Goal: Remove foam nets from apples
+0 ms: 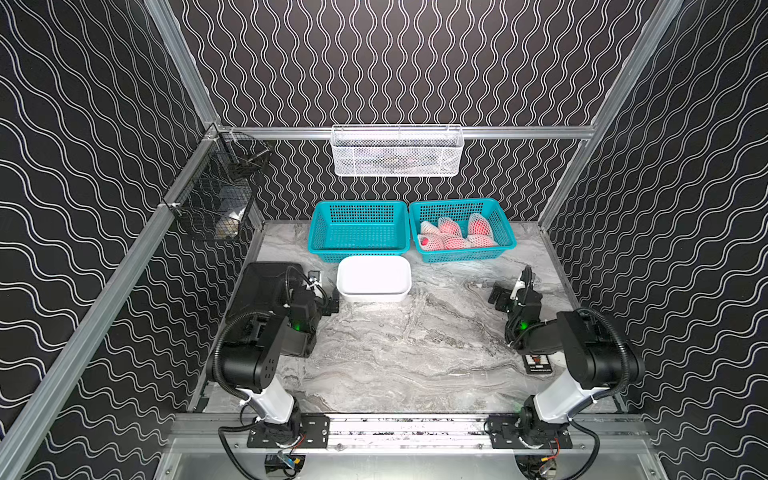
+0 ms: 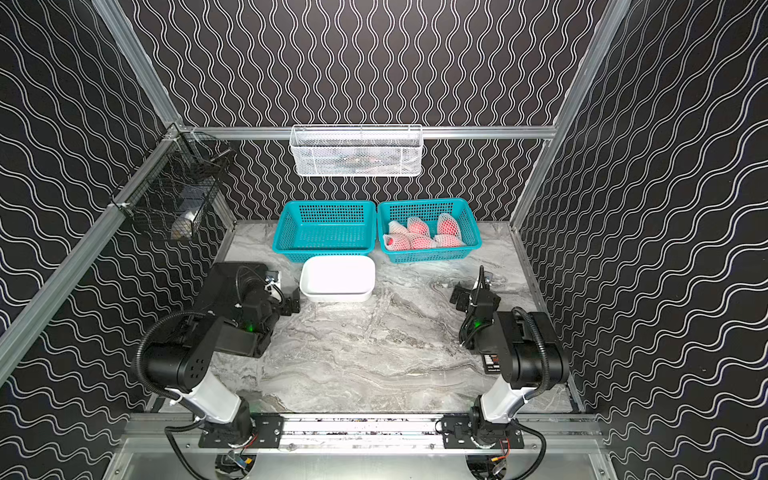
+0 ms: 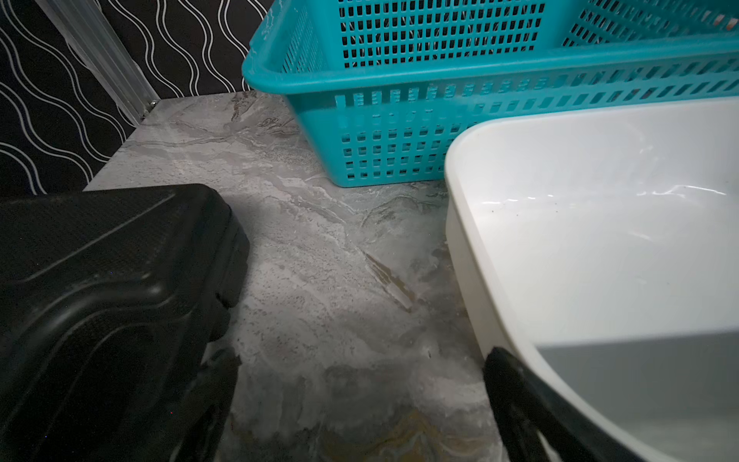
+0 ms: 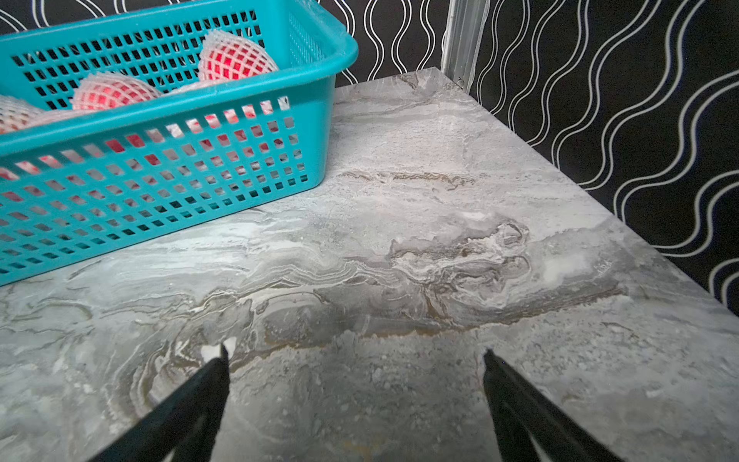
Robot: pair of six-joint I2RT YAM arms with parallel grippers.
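Note:
Several apples (image 1: 452, 228) in pale foam nets lie together in the right teal basket (image 1: 468, 256) at the back of the table. Red skin shows through the mesh of netted apples (image 4: 238, 60) in the right wrist view. The left teal basket (image 1: 360, 240) beside it is empty, and so is the white tub (image 1: 374, 294) in front. My left gripper is open between a black case and the tub's rim, with bare table between its fingers. Over clear table in front of the right basket, my right gripper also stands open and holds nothing.
A black case (image 3: 100, 254) lies at the left, close to my left arm. A white wire basket (image 1: 397, 156) hangs on the back wall, and a black wire basket (image 1: 212, 200) on the left side. The table's middle is free; a small dark item (image 1: 537, 365) lies by my right arm.

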